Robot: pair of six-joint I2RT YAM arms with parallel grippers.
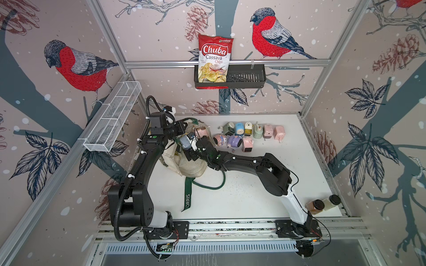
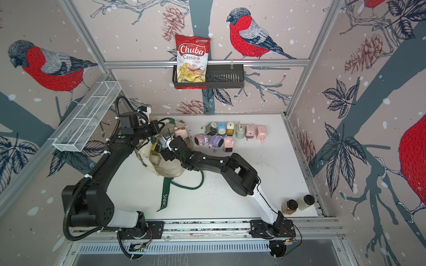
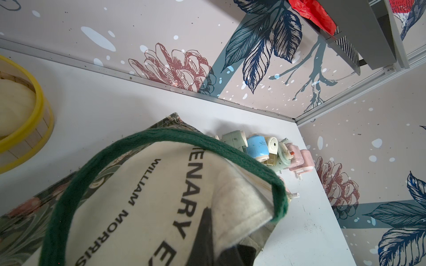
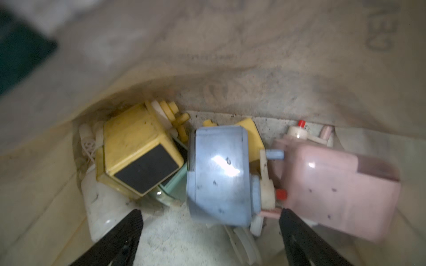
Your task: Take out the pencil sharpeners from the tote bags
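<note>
The cream tote bag lies open at the table's left, holding sharpeners: a yellow one, a light blue one in the middle, a pink one and others beneath. My right gripper is inside the bag's mouth, open, its fingers either side of the blue sharpener's lower end, just short of it. My left gripper is shut at the bag's printed upper edge, with canvas and green strap around its tips; it holds the bag's side up.
Several sharpeners stand at the back, right of the bag. Two jars stand at the front right corner. A shelf with chips and a wire basket hang on the walls. The front middle of the table is clear.
</note>
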